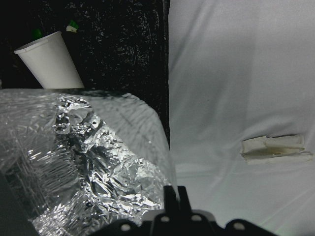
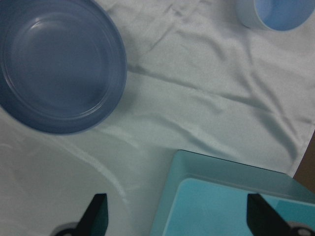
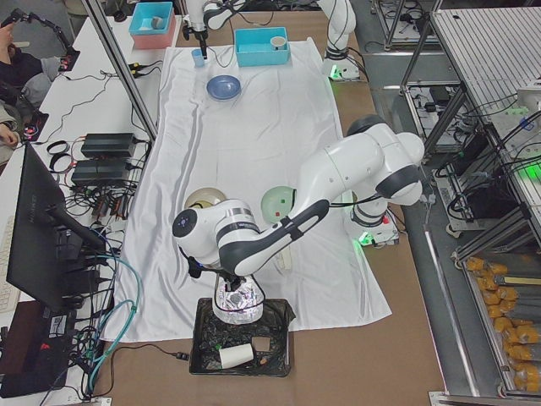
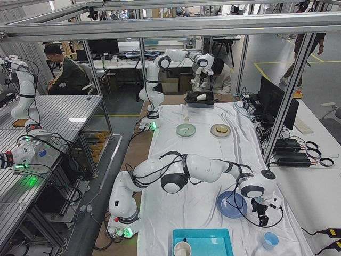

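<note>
My left gripper is shut on a crumpled foil and clear plastic container (image 3: 239,306), held over the far edge of the black-lined bin (image 3: 203,347). A white paper cup (image 1: 49,61) lies on its side in the bin. A folded pale paper piece (image 1: 275,152) lies on the cloth beside it. My right gripper hangs open above the cloth, between the blue plate (image 2: 59,64), the blue cup (image 2: 273,12) and the cyan tray (image 2: 221,206).
A green plate (image 4: 186,129) and a tan plate with a yellow item (image 4: 216,130) lie on the white cloth. A mug (image 4: 182,249) sits in the cyan tray. The cloth's middle is clear.
</note>
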